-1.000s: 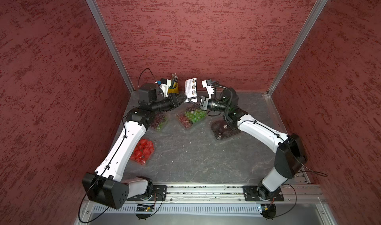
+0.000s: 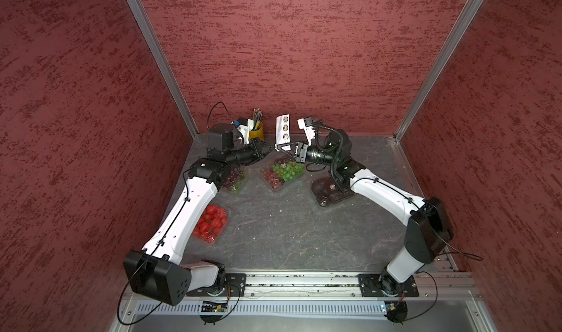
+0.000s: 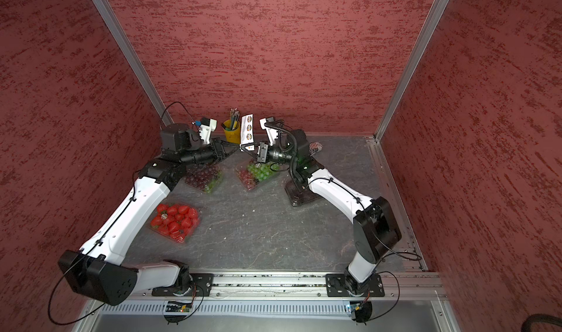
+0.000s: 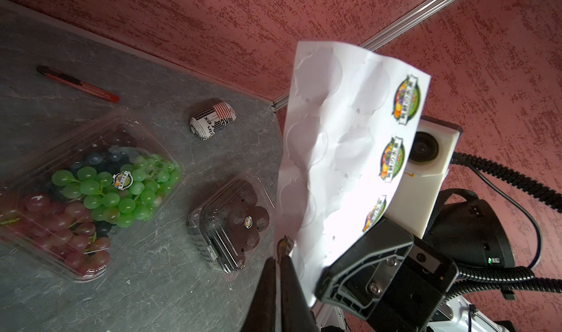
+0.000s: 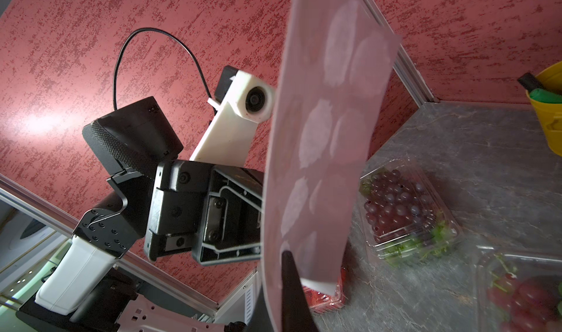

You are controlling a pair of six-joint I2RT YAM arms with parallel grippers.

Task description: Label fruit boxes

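Observation:
A white label sheet (image 2: 282, 127) stands upright between the two arms, several round stickers gone and a column of logo labels left on it. My right gripper (image 2: 279, 147) is shut on its lower part. At the sheet's lower corner, the fingertips of my left gripper meet a small round label (image 4: 285, 247); they sit close together, and whether they grip it is unclear. Labels show on the mixed grape box (image 4: 111, 185) and the dark fruit box (image 4: 234, 220). A red fruit box (image 3: 174, 220) and a dark grape box (image 5: 401, 206) sit on the left side.
A yellow cup of pens (image 2: 257, 132) stands at the back left. A red pen (image 4: 79, 83) and a patterned roll-like object (image 4: 212, 120) lie near the back wall. The front middle of the table (image 2: 287, 226) is clear.
The left arm has shifted slightly to the right. The sheet's upper part has swung slightly to the right. The right arm and the boxes look unmoved.

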